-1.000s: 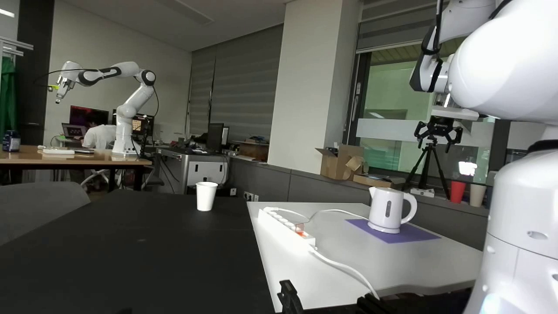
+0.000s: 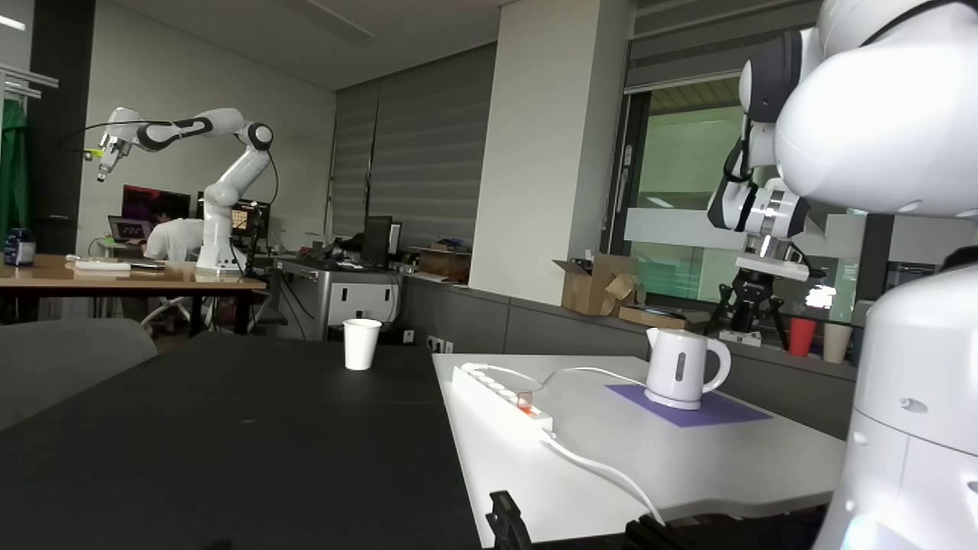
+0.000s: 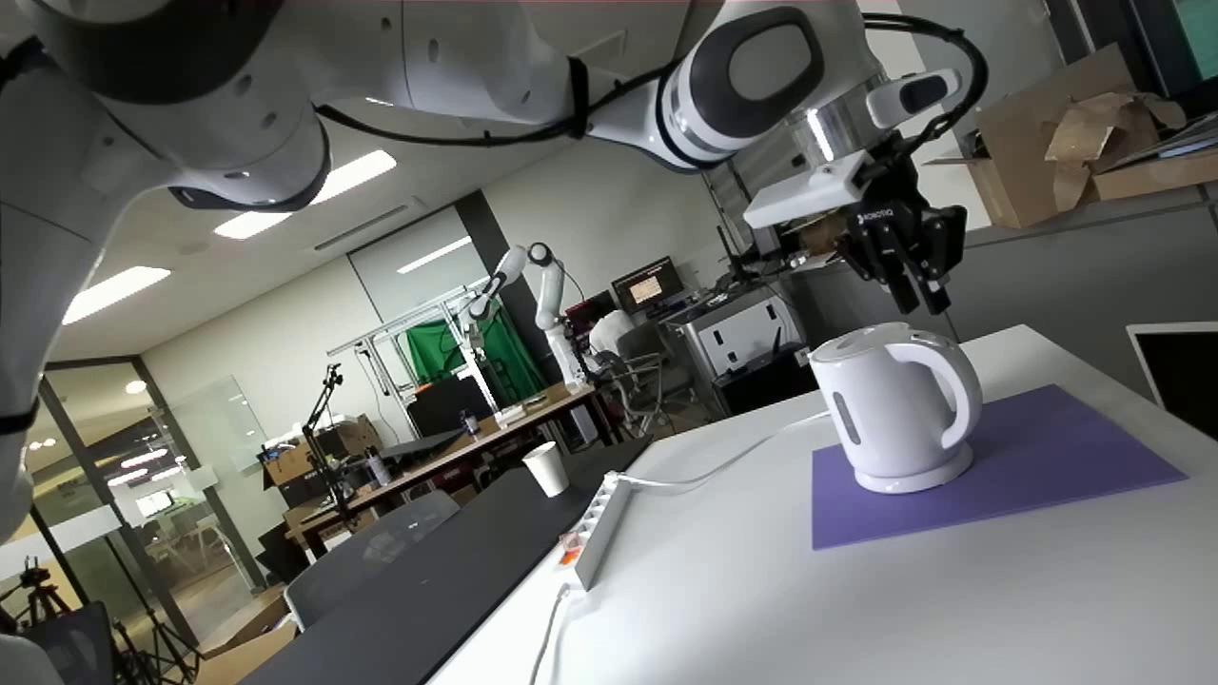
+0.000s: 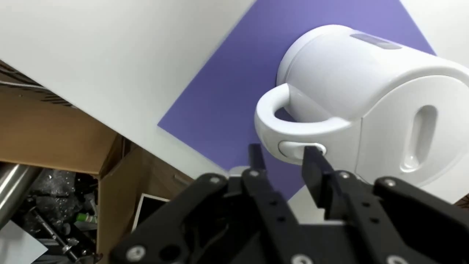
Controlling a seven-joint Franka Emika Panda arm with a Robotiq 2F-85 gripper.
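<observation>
A white electric kettle [image 3: 896,400] stands upright on a purple mat [image 3: 1062,445], its handle facing away from the power strip in exterior view 1. Above and behind the kettle, my gripper [image 3: 921,302] points downward, clear of it. Seen from the wrist, the fingers [image 4: 256,156] are part open with a gap between them and nothing held. The kettle's handle [image 4: 274,112] lies just beyond the fingertips in that view, and the gripper appears over its button end. No contact with the kettle shows.
A white power strip [image 2: 502,399] with cables lies along the white table's edge. On the adjoining black table stands a white paper cup [image 2: 360,344]. Past the white table, an open cardboard box [image 4: 66,132] shows in the wrist view. The white table's front area is bare.
My gripper has come lower and a little to the left in exterior view 1. Its fingers, spread wide before, are now closer together. The kettle has not moved.
</observation>
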